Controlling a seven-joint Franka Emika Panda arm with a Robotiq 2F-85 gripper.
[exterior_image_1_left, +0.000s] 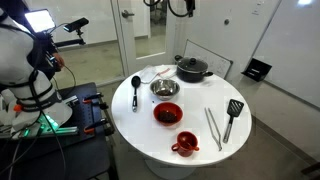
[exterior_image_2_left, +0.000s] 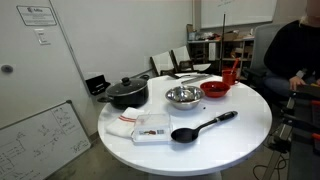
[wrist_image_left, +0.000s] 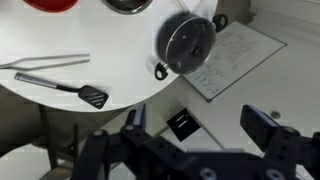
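Note:
My gripper is open, with nothing between its dark fingers, high above and beyond the table's edge. In the wrist view, a lidded black pot (wrist_image_left: 188, 45) sits ahead of the fingers. The black slotted spatula (wrist_image_left: 93, 96) and metal tongs (wrist_image_left: 45, 58) lie to the left. A steel bowl (exterior_image_1_left: 165, 91) and a red bowl (exterior_image_1_left: 168, 114) with something dark inside stand mid-table. The red mug (exterior_image_1_left: 185, 144) is near the front edge. A black spoon (exterior_image_2_left: 186, 134) lies beside a clear container (exterior_image_2_left: 153, 127) and a white cloth (exterior_image_2_left: 124, 122).
The round white table (exterior_image_1_left: 145, 128) has bare patches around the bowls. A whiteboard (wrist_image_left: 235, 60) leans past the pot. A person (exterior_image_2_left: 300, 45) is at the right in exterior view 2.

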